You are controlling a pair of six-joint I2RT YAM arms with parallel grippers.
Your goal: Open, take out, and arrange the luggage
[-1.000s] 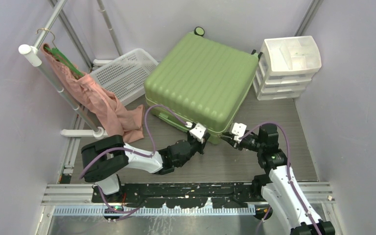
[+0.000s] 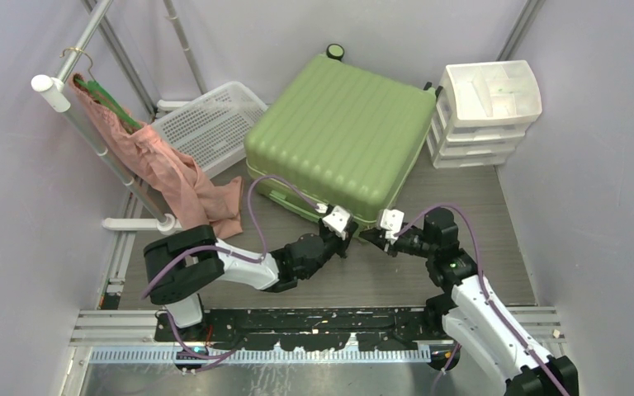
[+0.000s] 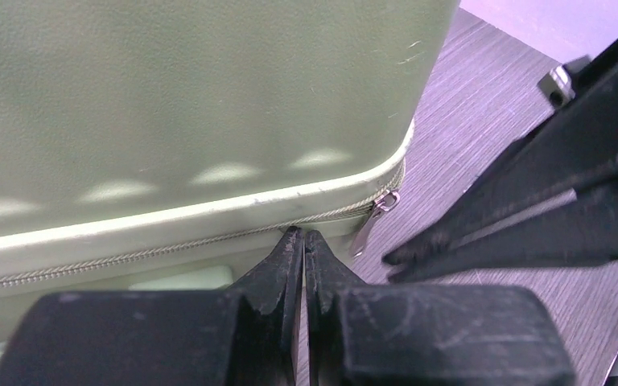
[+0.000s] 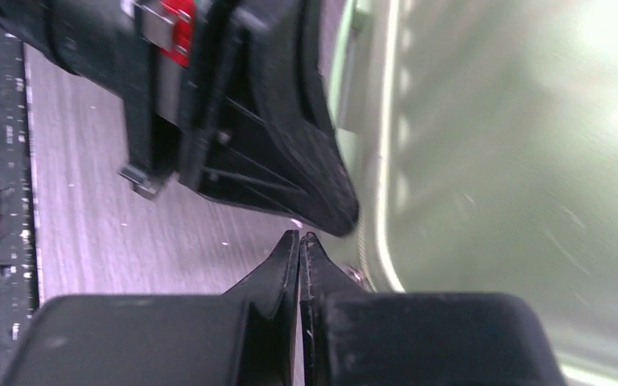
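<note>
A green hard-shell suitcase [image 2: 338,132] lies flat on the grey floor. Both grippers are at its front right corner. In the left wrist view the zipper runs along the shell to a metal zipper pull [image 3: 376,213] at that corner. My left gripper is shut, its tips against the suitcase side just left of the pull. My right gripper is shut at the zipper corner; what sits between its fingertips is hidden. In the right wrist view the left gripper's black body fills the upper left.
A white basket [image 2: 206,124] stands behind left, beside pink trousers [image 2: 165,173] hanging on a rail. A clear drawer unit [image 2: 483,107] stands at right. Bare floor [image 2: 487,214] shows on the right.
My right gripper has shifted left, toward the left gripper at the suitcase corner. The left gripper has moved slightly right. The suitcase looks unmoved.
</note>
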